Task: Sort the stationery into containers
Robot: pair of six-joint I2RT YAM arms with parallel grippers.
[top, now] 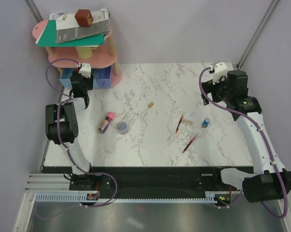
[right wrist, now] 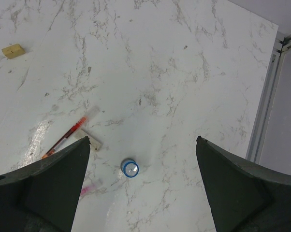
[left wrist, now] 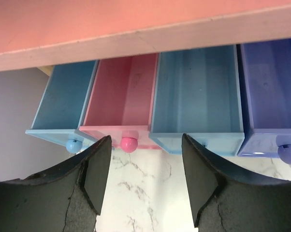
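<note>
Four small drawers, all pulled out and empty where I can see inside, sit under the pink shelf: a light blue one (left wrist: 63, 96), a pink one (left wrist: 120, 92), a second light blue one (left wrist: 196, 92) and a dark blue one (left wrist: 271, 87). My left gripper stands part open before the pink drawer's knob (left wrist: 129, 144), nothing between its fingers. On the table lie a red pen (top: 179, 123), a pink-ended pen (top: 189, 144), a whitish eraser (right wrist: 88, 139) and a tan block (top: 151, 105). Above the right side hangs my right gripper, open and empty.
A blue-rimmed round item (right wrist: 130, 168) stands at the right. A clear cup (top: 122, 127) and a pink-capped bottle (top: 106, 122) are near the left arm. Books (top: 82, 29) top the pink shelf (top: 78, 55). Mid-table is mostly clear.
</note>
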